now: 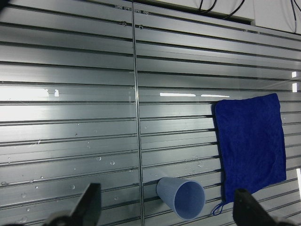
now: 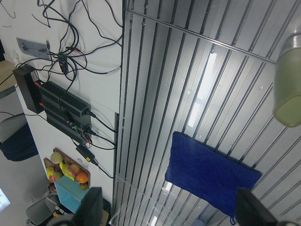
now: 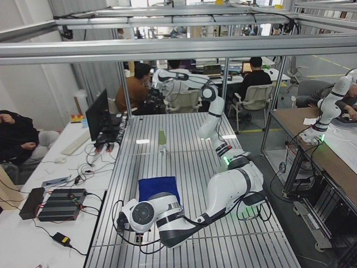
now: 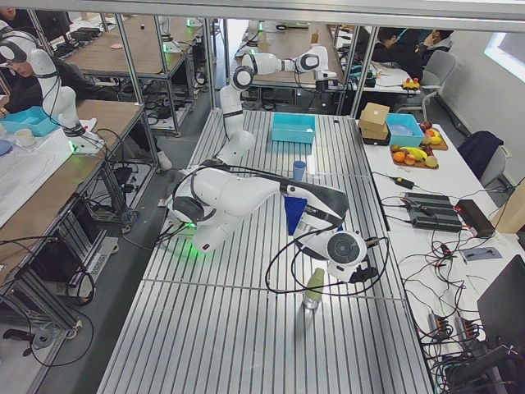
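A green bottle with a clear base [image 3: 162,139] [image 4: 313,289] [image 2: 288,87] stands upright on the slatted metal table [image 3: 128,167]. A blue towel [image 3: 158,186] [image 1: 249,146] [image 2: 207,174] lies flat on it. A light-blue cup [image 4: 299,170] [image 1: 176,193] is beside the towel. My left gripper, on the near arm in the camera left view, is open above the table, looking down on cup and towel. My right gripper is open and empty, raised above the bottle on the far arm in that view.
A teal bin [image 4: 293,127] stands at the table's end. A side table holds fruit [image 4: 414,157], boxes [image 4: 373,123], cables and black power units [image 2: 63,106]. A monitor [image 3: 98,115] stands beside the frame. Bare slats surround the bottle.
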